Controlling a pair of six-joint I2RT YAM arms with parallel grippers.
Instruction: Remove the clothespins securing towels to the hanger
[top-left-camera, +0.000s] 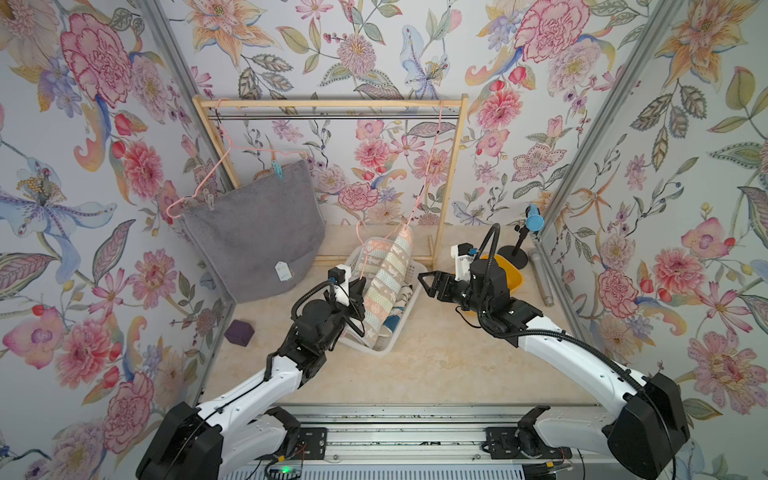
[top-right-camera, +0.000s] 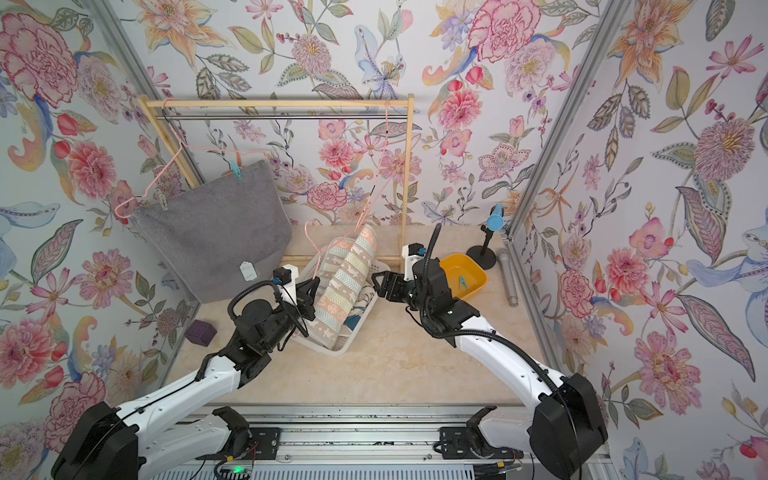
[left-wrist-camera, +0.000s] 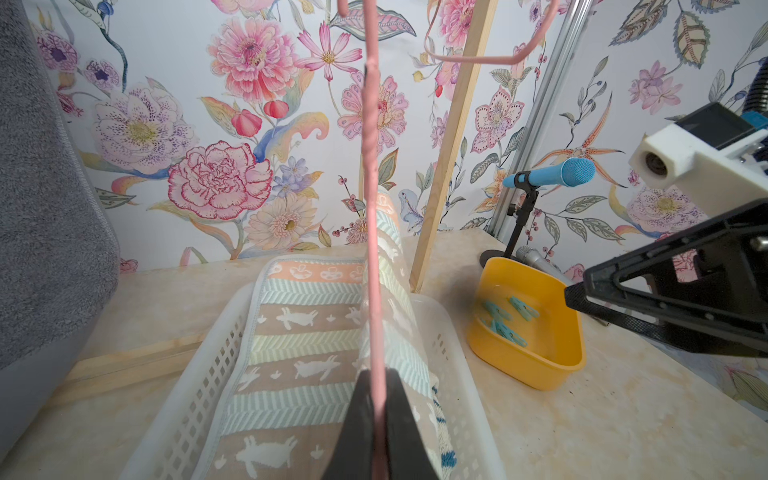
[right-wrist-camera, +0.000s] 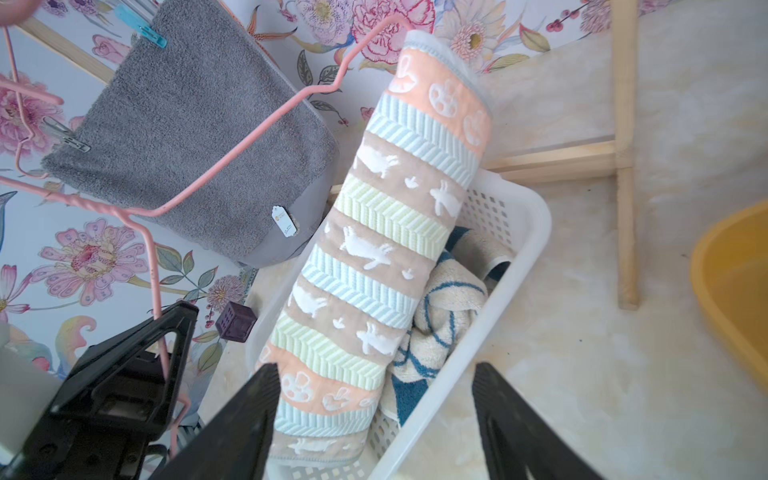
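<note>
My left gripper is shut on a pink hanger (left-wrist-camera: 370, 160) above the striped towel (right-wrist-camera: 368, 256), which lies over a white basket (right-wrist-camera: 512, 264). My right gripper stands open to the right of that towel, with nothing between its fingers. At the left a grey towel (top-left-camera: 256, 232) hangs from another pink hanger, with a teal clothespin (right-wrist-camera: 142, 25) and a pale clothespin (right-wrist-camera: 68, 136) on its top edge. Several teal clothespins (left-wrist-camera: 509, 332) lie in a yellow tub (left-wrist-camera: 560, 352) at the right.
A wooden rack (top-left-camera: 328, 102) spans the back. A blue microphone on a stand (top-right-camera: 494, 220) is at the back right, a purple block (top-right-camera: 200, 332) at the left. The table's front right (top-right-camera: 448, 376) is clear.
</note>
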